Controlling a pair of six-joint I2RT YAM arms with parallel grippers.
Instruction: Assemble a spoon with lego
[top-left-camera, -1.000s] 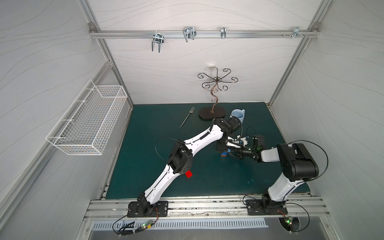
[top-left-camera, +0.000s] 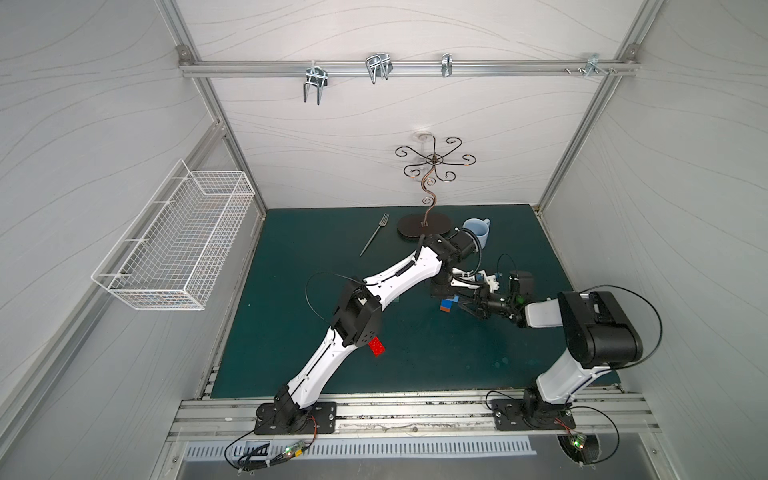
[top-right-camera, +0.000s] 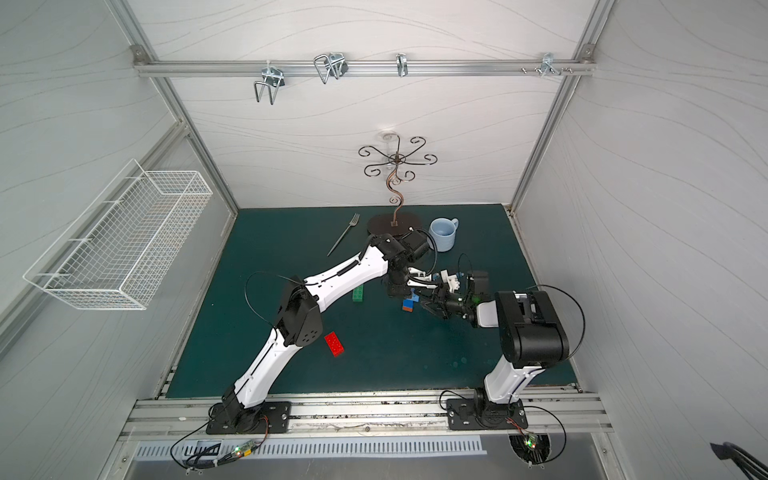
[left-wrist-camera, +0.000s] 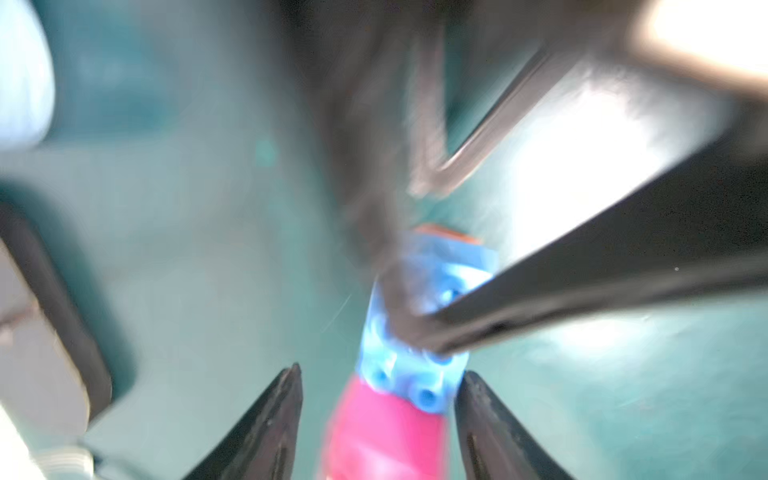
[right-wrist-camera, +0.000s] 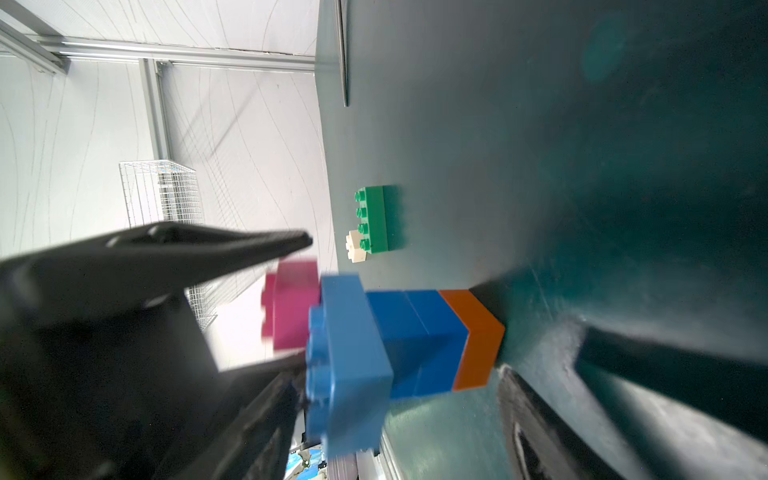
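A lego stack stands at table centre: orange end (right-wrist-camera: 477, 344), dark blue bricks (right-wrist-camera: 416, 344), light blue brick (right-wrist-camera: 356, 364) and, beyond it, pink brick (left-wrist-camera: 384, 436). My left gripper is part open around the pink end, blurred; whether it touches is unclear. My right gripper stands open around the stack's lower part. A green brick (right-wrist-camera: 374, 220) and cream brick (right-wrist-camera: 357, 246) lie apart, left of the stack. A red brick (top-right-camera: 334, 343) lies nearer the front.
A fork (top-left-camera: 373, 236), a metal stand (top-left-camera: 412, 226) and a blue mug (top-left-camera: 477, 230) are at the back. A wire basket (top-left-camera: 172, 248) hangs on the left wall. The front-centre and left table (top-right-camera: 224, 336) are mostly clear.
The left arm has shifted slightly left over the last second, exposing more of the blue-orange stack. The right arm has moved very slightly.
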